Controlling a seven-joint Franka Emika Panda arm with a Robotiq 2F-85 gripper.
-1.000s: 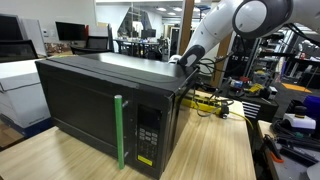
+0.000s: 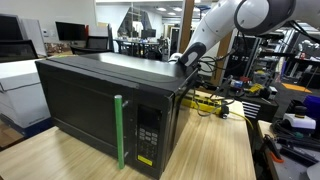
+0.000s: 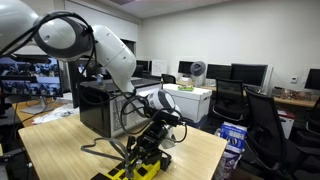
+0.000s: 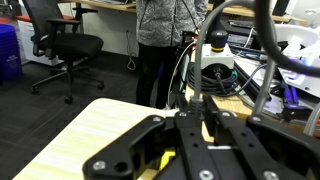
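Note:
Low in the wrist view, my gripper has its black fingers close together. A dark grey cable rises from between them and bends into a large loop near the lens; the gripper appears shut on it. In exterior view 2 the gripper is low among tangled black cables, and its fingertips cannot be made out. The black microwave stands on the wooden table, its keypad side facing exterior view 1, and hides my gripper there.
A yellow power strip with several plugs lies behind the microwave. A green strip stands upright at its front. Table surface is clear at the front right. Black office chairs stand beyond the table.

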